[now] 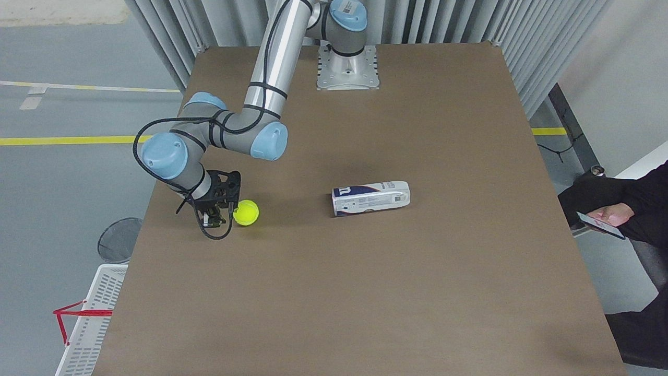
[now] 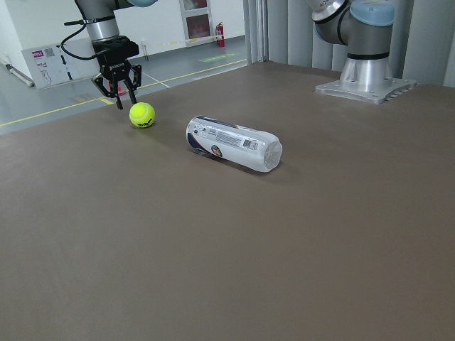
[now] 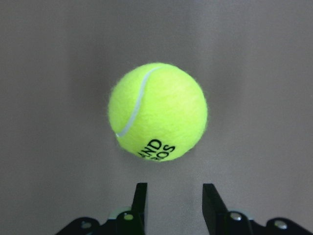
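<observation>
A yellow tennis ball rests on the brown table. My gripper is just beside it on the table's left side, fingers apart with nothing between them; in the wrist view the ball sits just beyond both fingertips, centred between their lines. A white cylindrical container with blue print lies on its side right of the ball.
Most of the table is clear. The arm's base plate is at the back. A white basket and a mesh bin stand off the left edge. A person holding a phone is beyond the right edge.
</observation>
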